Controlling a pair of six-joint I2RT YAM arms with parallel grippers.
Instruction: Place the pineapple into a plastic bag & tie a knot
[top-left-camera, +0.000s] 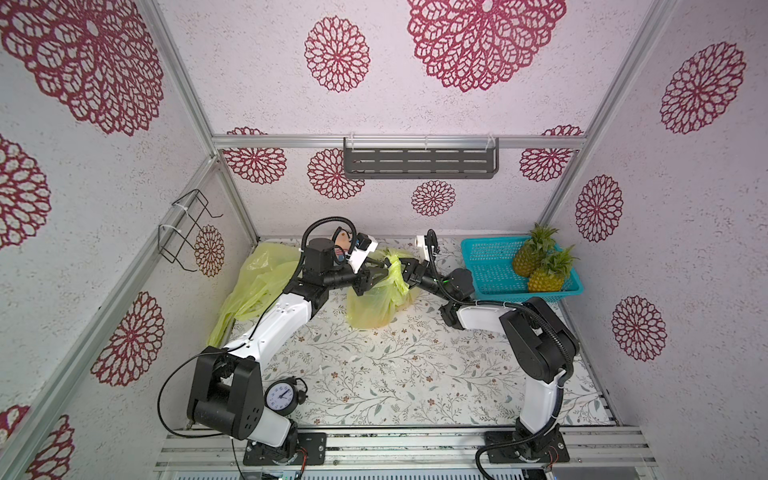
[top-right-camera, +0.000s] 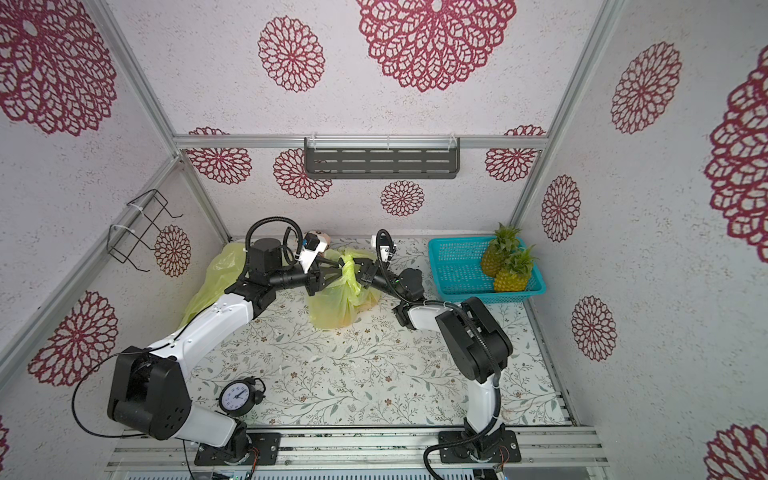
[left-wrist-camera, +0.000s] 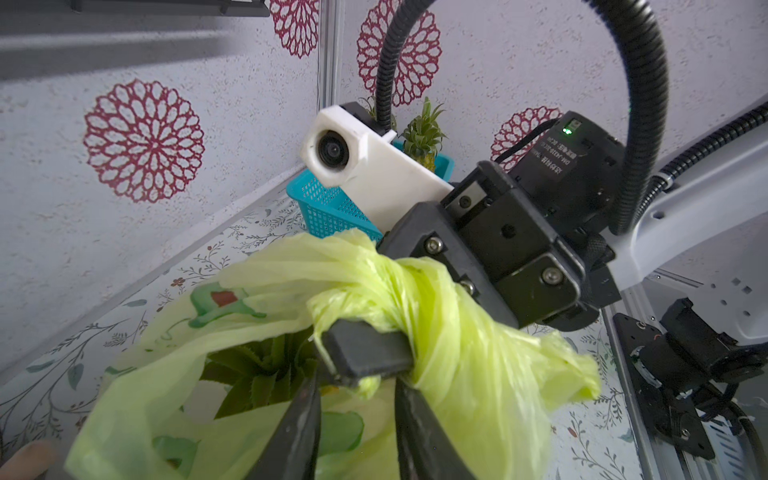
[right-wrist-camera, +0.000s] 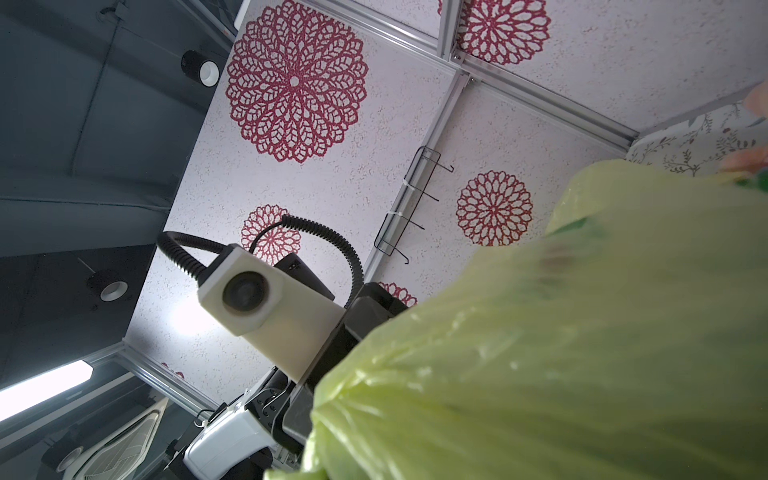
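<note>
The yellow-green plastic bag (top-left-camera: 372, 308) stands mid-table, its neck gathered and twisted. In the left wrist view, green pineapple leaves (left-wrist-camera: 260, 376) show through an opening in the bag; the fruit's body is hidden. My right gripper is shut, with bag plastic looped around its fingers and a dark tip poking out. Whether any plastic is pinched inside it is hidden. My left gripper stands open just below that tip, a gap between its fingers, close against the twisted plastic. Bag plastic covers the right wrist view's lower right.
Two more pineapples (top-left-camera: 546, 276) sit in a blue basket (top-left-camera: 488, 268) at the back right. Another yellow-green bag (top-left-camera: 260, 276) lies at the left wall. A clock (top-left-camera: 281, 397) stands near the left arm's base. A pinkish object (top-left-camera: 342, 242) is partly hidden behind the left gripper. Apart from the clock, the front table is clear.
</note>
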